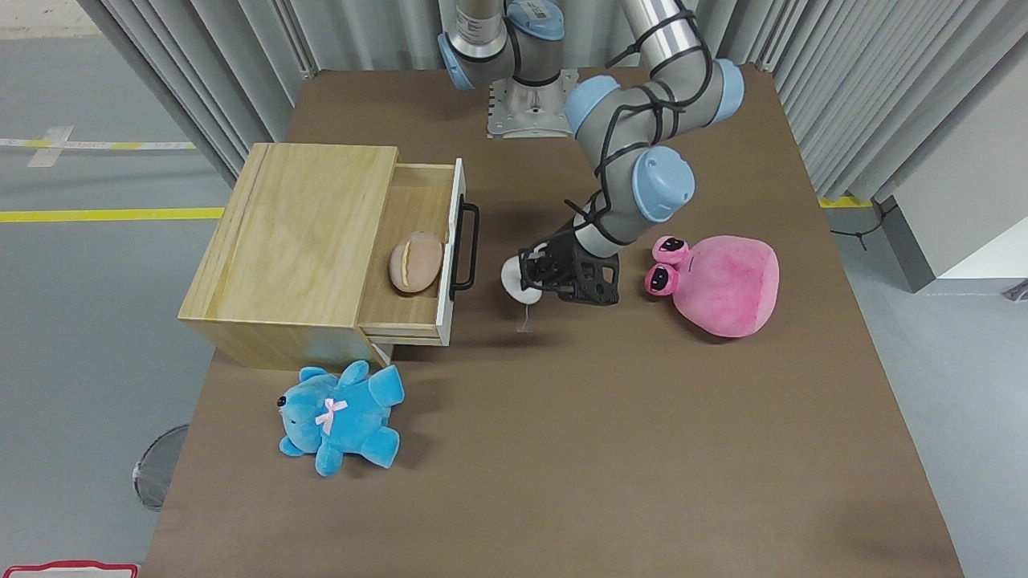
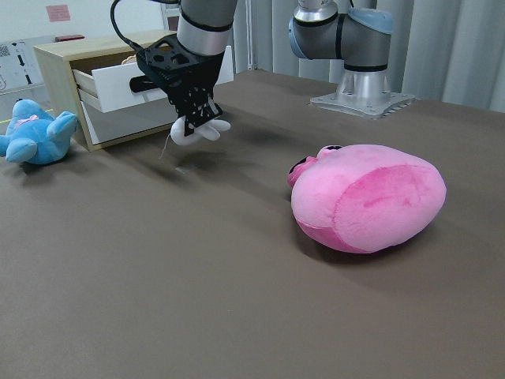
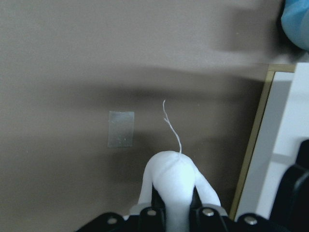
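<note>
My gripper (image 2: pixel 197 130) hangs low over the table, just in front of the open drawer, holding a soft white object (image 3: pixel 174 179) with finger-like lobes and a loose thread; it appears shut on it. The wooden cabinet (image 1: pixel 279 241) has its drawer pulled out, with a bread-like bun (image 1: pixel 414 262) inside and a black handle (image 1: pixel 470 246). To the gripper's right sits a pink plush toy (image 1: pixel 723 284); a blue teddy bear (image 1: pixel 352 419) lies in front of the cabinet.
The brown table (image 1: pixel 675 453) is clear across its front and right. A small clear patch (image 3: pixel 120 129) lies on it under the gripper. The robot base (image 1: pixel 530 120) stands at the back.
</note>
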